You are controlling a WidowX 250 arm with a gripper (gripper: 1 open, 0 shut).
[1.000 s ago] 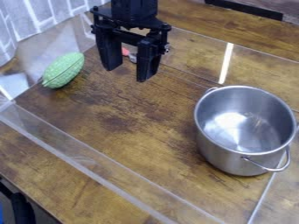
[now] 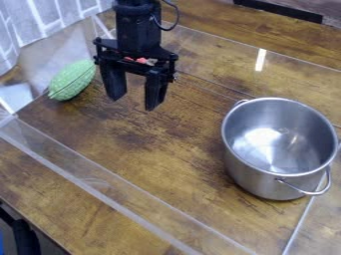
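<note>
The black gripper (image 2: 134, 86) hangs in the upper left of the camera view with its two fingers well apart, open, and nothing visible between them. Left of it, a pale green ribbed vegetable-like object (image 2: 72, 80) lies on the wooden table (image 2: 160, 179). A large steel pot (image 2: 277, 149) with side handles stands at the right. A small red item (image 2: 143, 61) shows behind the gripper, mostly hidden.
Clear plastic walls (image 2: 94, 175) run along the left and front edges of the work area. The middle of the table is bare, as is the back right beyond the pot.
The gripper has moved down and a little left, toward the green object. The pot and the green object have not moved.
</note>
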